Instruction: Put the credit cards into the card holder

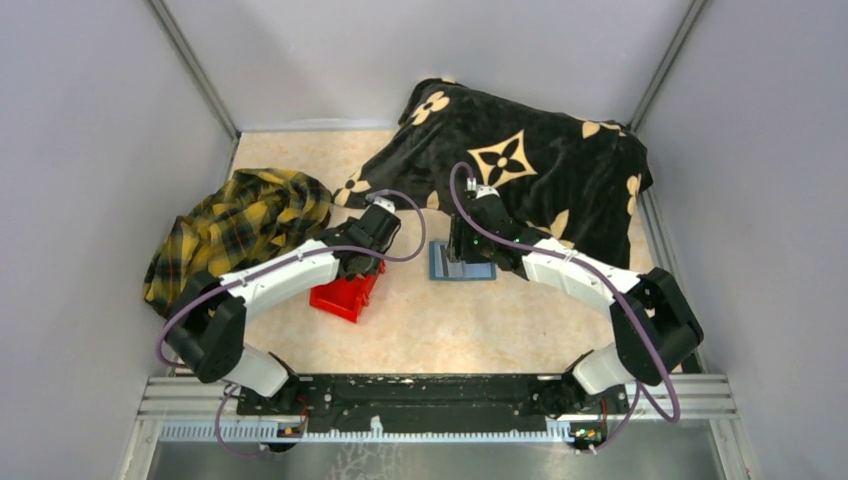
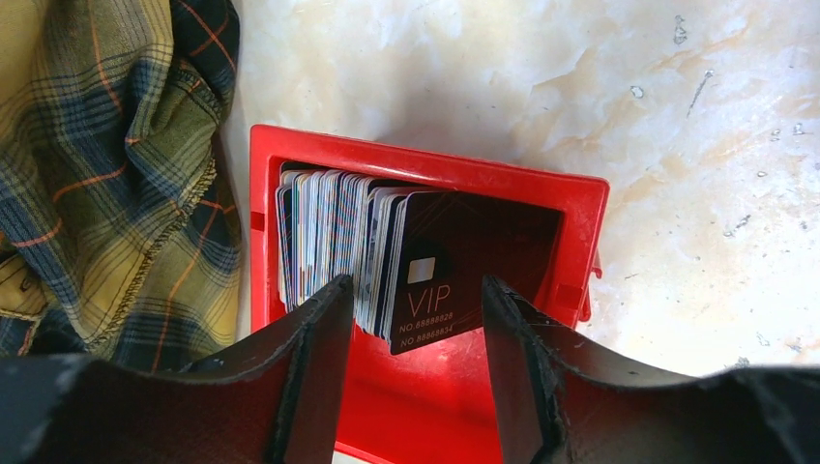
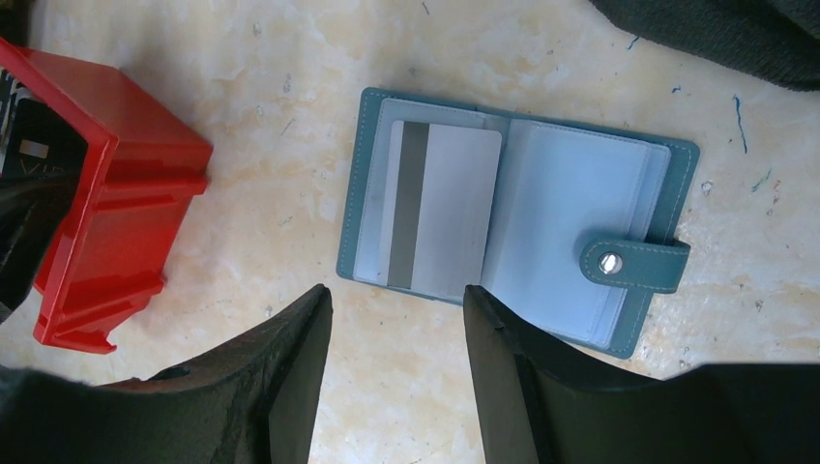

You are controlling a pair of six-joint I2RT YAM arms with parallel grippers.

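A red box (image 2: pixel 430 159) (image 1: pixel 341 299) holds a packed row of cards (image 2: pixel 319 232), the front one a black VIP card (image 2: pixel 464 261). My left gripper is open over these cards, one finger at the edge of the row. The blue card holder (image 3: pixel 667 193) (image 1: pixel 480 271) lies open on the table with a white, grey-striped card (image 3: pixel 450 203) in its left side. My right gripper hangs open above the holder, nothing between its fingers.
A plaid cloth (image 1: pixel 225 230) lies left of the box, a black patterned blanket (image 1: pixel 540 120) along the back. The table between box and holder and toward the front (image 1: pixel 430 330) is clear.
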